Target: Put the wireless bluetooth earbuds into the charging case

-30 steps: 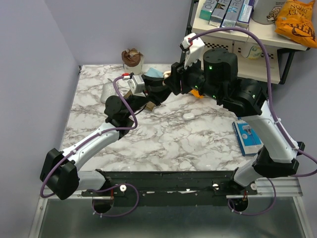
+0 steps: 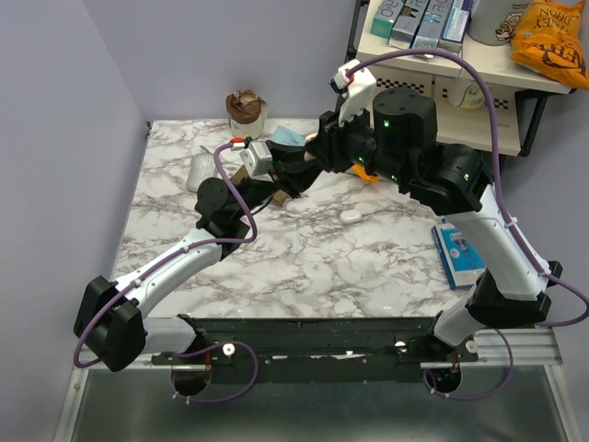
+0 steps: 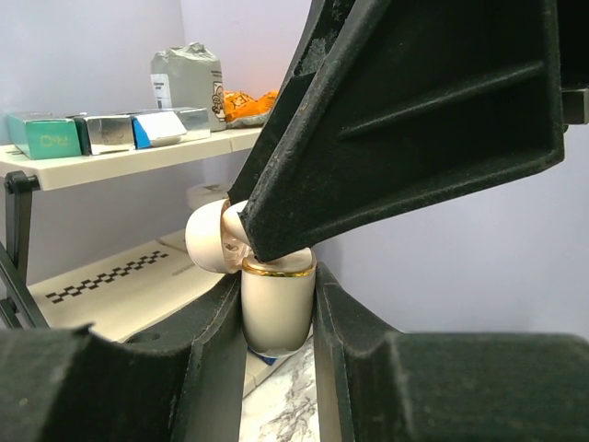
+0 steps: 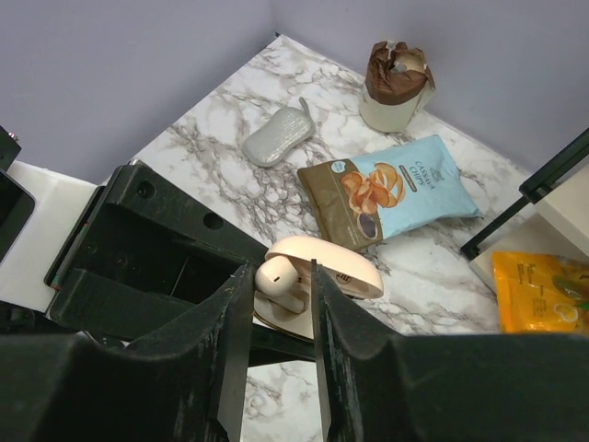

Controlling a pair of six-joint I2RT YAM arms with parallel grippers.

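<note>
The cream charging case (image 3: 278, 308) has a gold rim, and my left gripper is shut on its body. Its lid (image 4: 331, 262) stands raised. A rounded white earbud (image 4: 276, 276) shows at the case opening; how deep it sits cannot be told. My right gripper has its fingers apart on either side of the earbud, with a gap visible on the right side. In the left wrist view, one black right finger (image 3: 396, 138) crosses over the case and hides part of the opening. Seen from the top, both grippers meet above the table's back half.
A small white oblong item (image 2: 351, 216) lies on the marble table (image 2: 313, 276). Behind are a chip bag (image 4: 396, 189), a grey pouch (image 4: 279, 136) and a brown-topped container (image 4: 396, 83). A shelf (image 2: 469, 69) stands at the back right. The table's front is clear except for a blue box at the right.
My right gripper has shifted slightly left towards the left gripper, and less of the pale case shows between them from the top. The left arm has barely moved.
</note>
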